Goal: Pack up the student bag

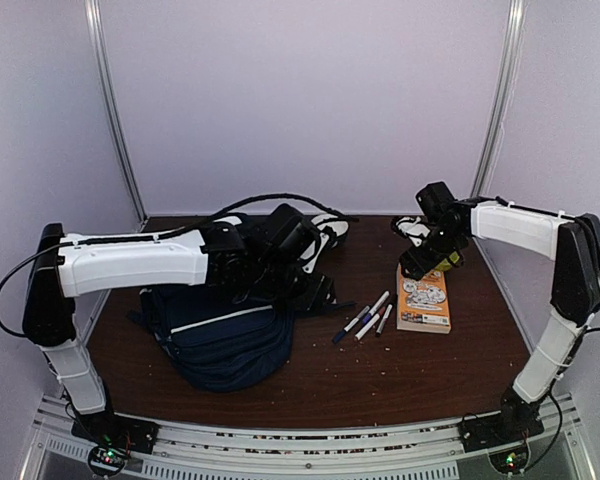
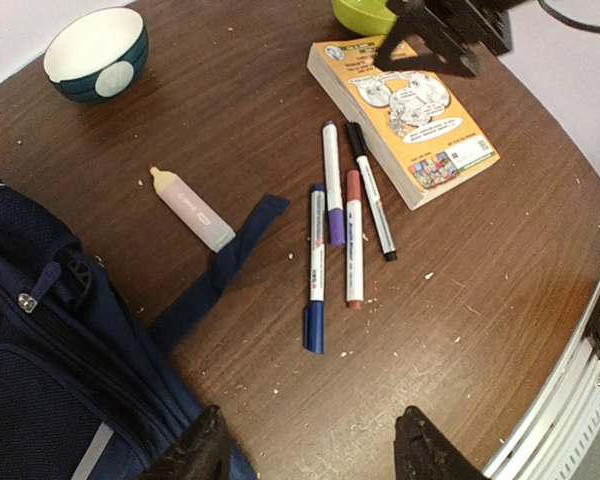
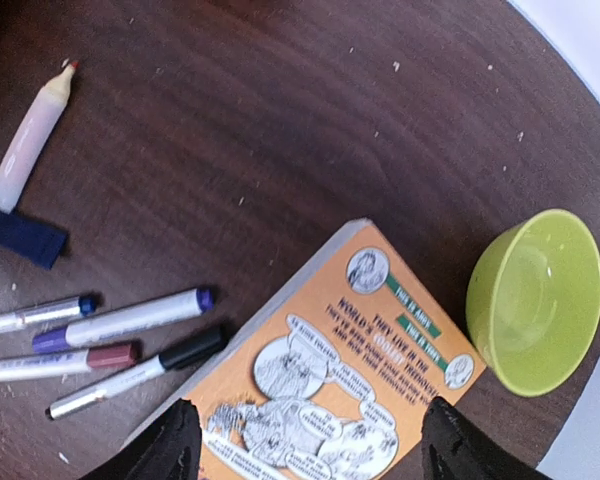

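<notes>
A navy backpack (image 1: 215, 340) lies on the left of the table, its zipped edge beside my open left gripper, which hangs above the table. An orange book (image 1: 423, 305) lies to the right, under my open right gripper. Between bag and book lie a blue-capped pen (image 2: 316, 280), a purple-capped pen (image 2: 332, 185), a red-capped pen (image 2: 354, 240), a black-capped pen (image 2: 373, 195) and a pink pen (image 2: 190, 205) by the bag's strap.
A patterned bowl (image 2: 95, 70) stands at the back, and a green bowl (image 3: 535, 300) beside the book's far end. The front of the table (image 1: 330, 385) is clear; white walls enclose the sides and back.
</notes>
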